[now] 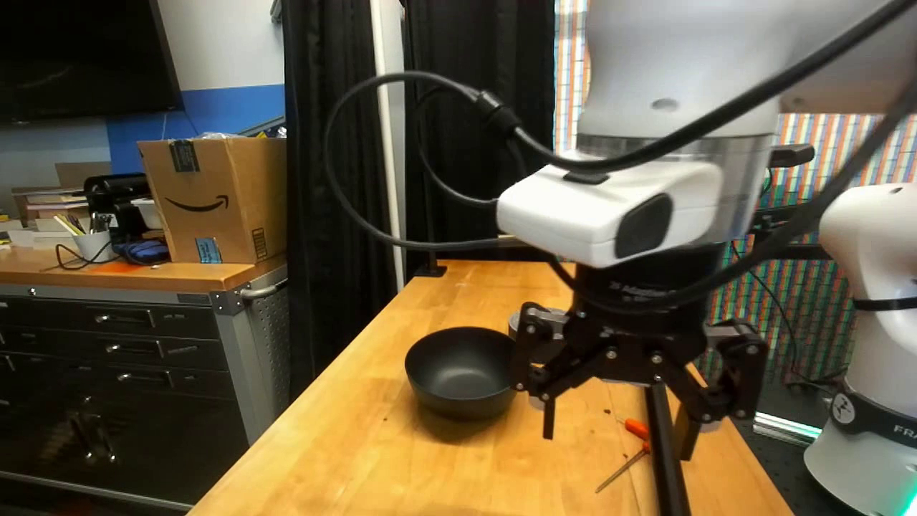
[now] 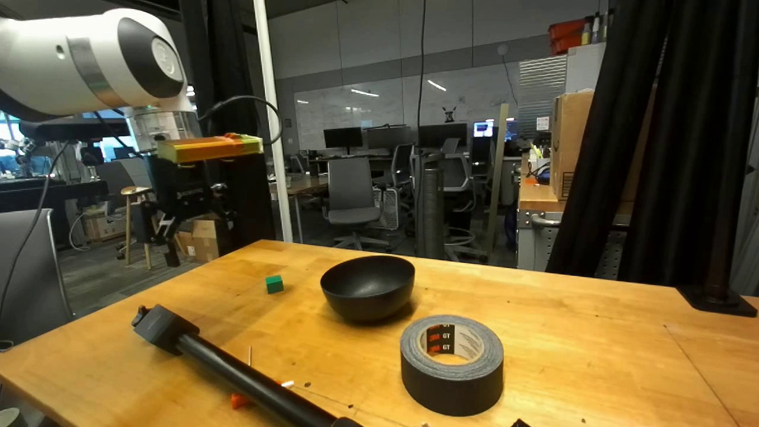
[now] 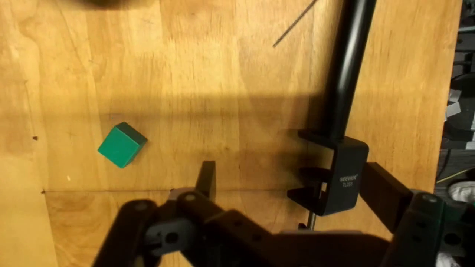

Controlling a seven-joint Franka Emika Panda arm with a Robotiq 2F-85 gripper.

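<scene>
My gripper (image 1: 619, 430) hangs above the table with its fingers (image 1: 548, 420) spread wide. In the wrist view nothing is gripped between them; the black clamp (image 3: 345, 178) at the end of a pole shows below, in the gap. A small green cube (image 3: 121, 146) lies on the wood to the left of my fingers, apart from them. Exterior view 2 shows that green cube (image 2: 274, 284) near a black bowl (image 2: 367, 284), which looks empty. The cube does not show in exterior view 1.
A black pole (image 2: 249, 373) runs along the table's edge, with an orange-handled screwdriver (image 1: 636, 428) beside it. A roll of dark tape (image 2: 452, 377) sits near the bowl, mostly hidden behind my gripper in exterior view 1. Bare wood surrounds the cube.
</scene>
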